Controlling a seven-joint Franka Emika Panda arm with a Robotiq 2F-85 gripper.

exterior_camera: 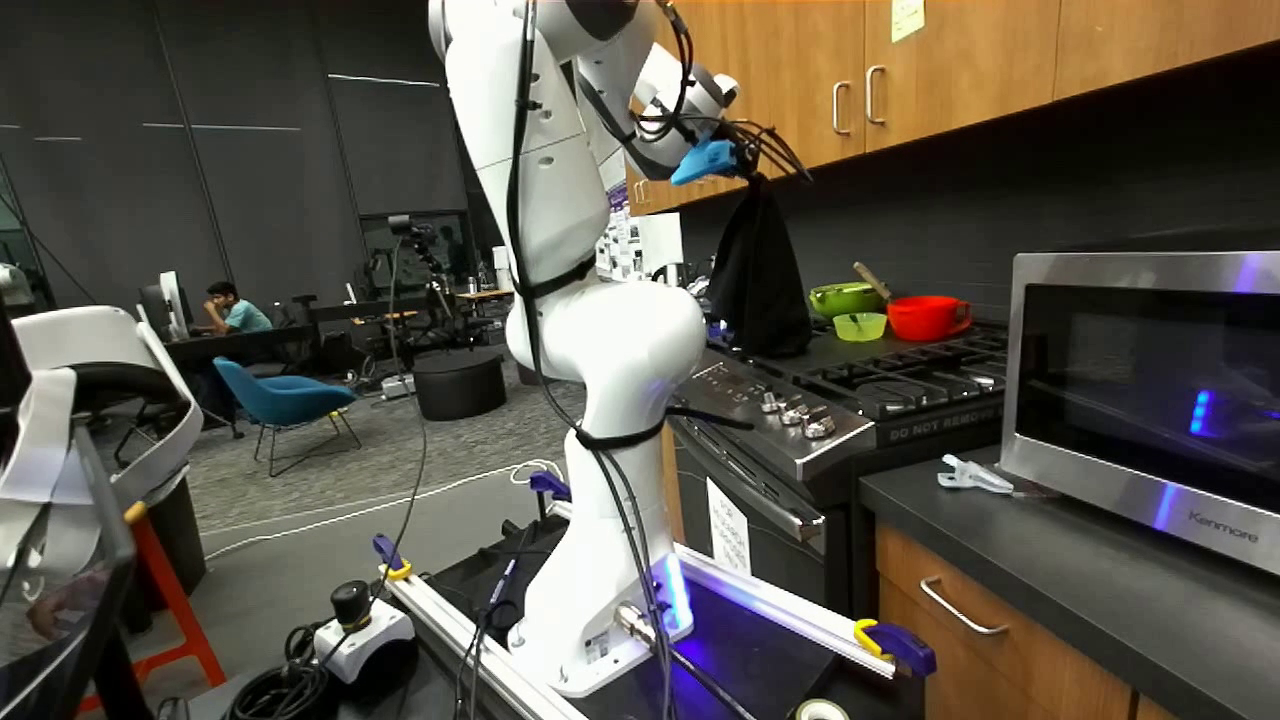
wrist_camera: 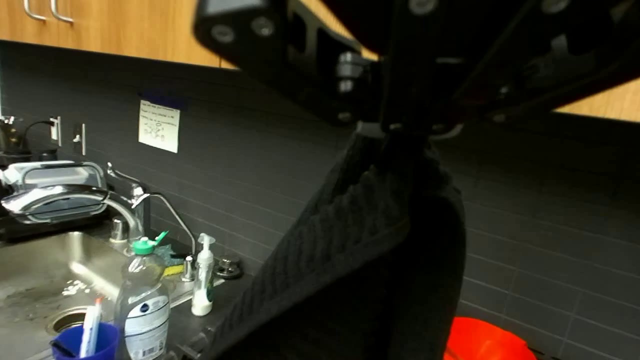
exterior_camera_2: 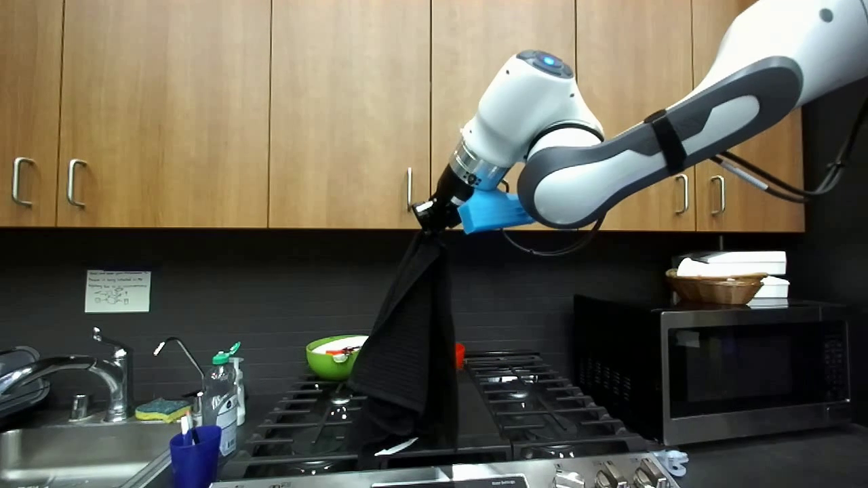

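Observation:
A black cloth [exterior_camera_2: 407,333] hangs from my gripper [exterior_camera_2: 431,228] above the stove, its lower end down by the left burners. In the wrist view the fingertips of my gripper are pinched together on the top of the cloth [wrist_camera: 360,240], which falls in folds below them. From the side, the cloth [exterior_camera: 759,276] drops in a long dark drape beneath the raised gripper [exterior_camera: 756,168]. Whether its bottom edge touches the stove is hard to tell.
Behind the cloth stand a green bowl [exterior_camera_2: 329,362] and a red pot [exterior_camera: 924,318] on the stove [exterior_camera_2: 521,390]. To the left are the sink [exterior_camera_2: 89,447], a soap bottle [exterior_camera_2: 218,402] and a blue cup [exterior_camera_2: 195,457]. A microwave [exterior_camera_2: 753,366] stands right; wooden cabinets [exterior_camera_2: 350,114] hang close behind.

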